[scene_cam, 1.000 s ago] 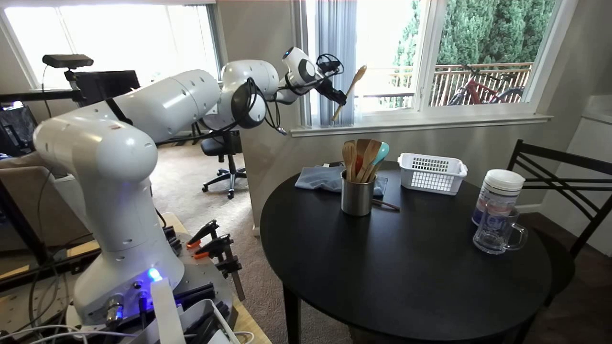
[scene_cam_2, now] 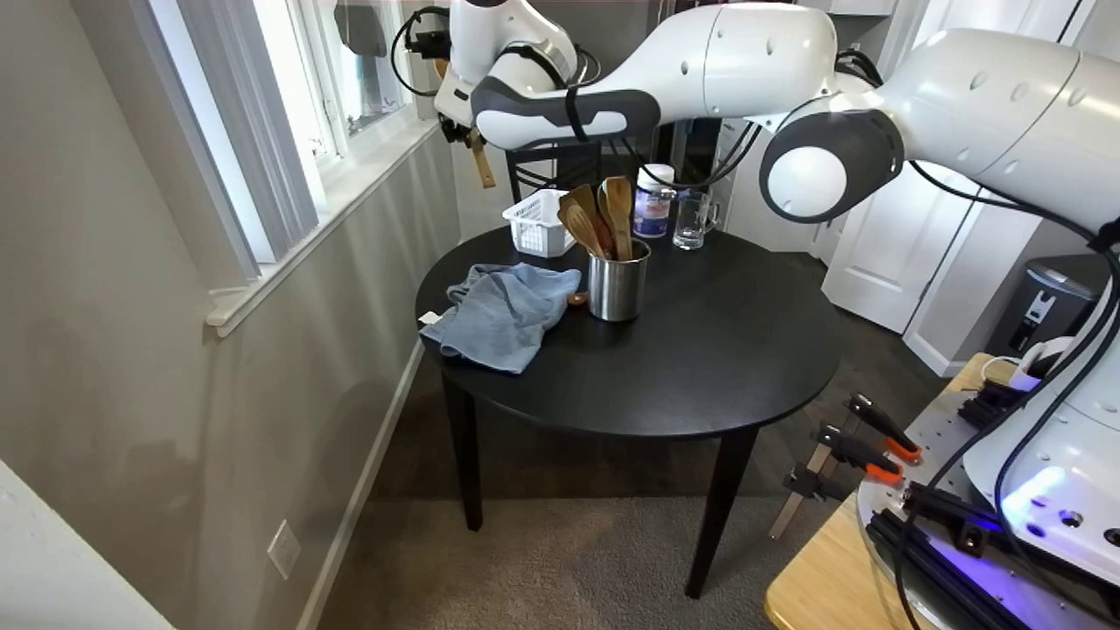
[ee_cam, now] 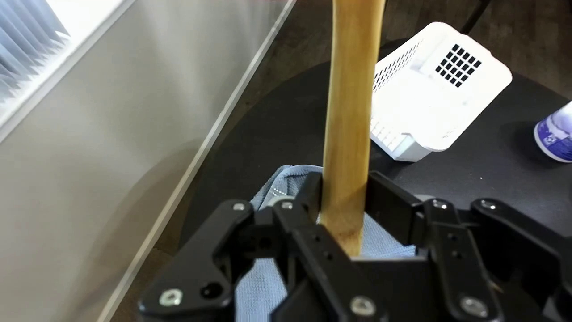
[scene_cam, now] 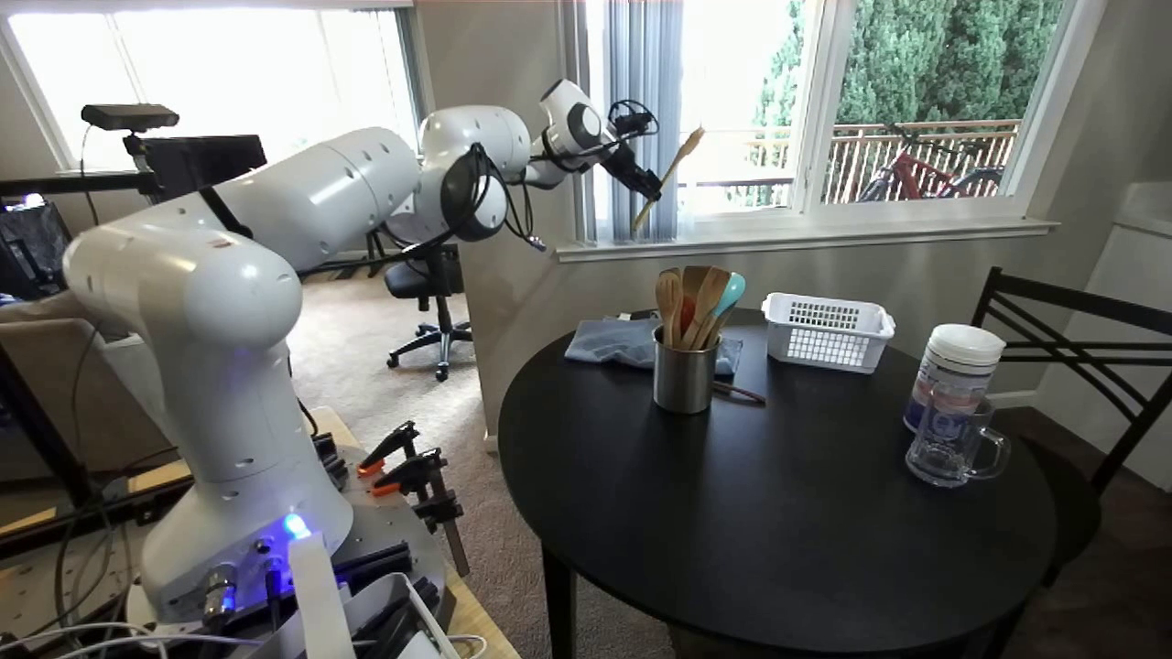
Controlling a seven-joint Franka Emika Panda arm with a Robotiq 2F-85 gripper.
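Observation:
High above the table's back edge, in front of the window, my gripper [scene_cam: 650, 189] is shut on a wooden spoon [scene_cam: 688, 147]. In exterior view 1 the spoon slants, its wider end up and its handle end down. The wrist view shows the pale wooden handle [ee_cam: 351, 118] clamped between the two black fingers. A steel canister [scene_cam: 683, 379] stands upright on the table with several utensils [scene_cam: 703, 306] in it. Part of my gripper is hidden behind the arm in exterior view 2, where the handle's flat end [scene_cam_2: 482, 163] hangs below it.
On the round black table [scene_cam: 769, 527] lie a blue-grey cloth [scene_cam_2: 504, 315] and a white basket [scene_cam: 830, 333]. A white-lidded tub [scene_cam: 958, 357] and a glass mug [scene_cam: 942, 445] stand on the right. The table's front is clear. Wall and window sill [scene_cam: 802, 242] are close behind.
The arm's wrist has risen slightly, and the spoon's upper end has shifted a little to the right. My gripper stays shut on it. Things on the table have not moved.

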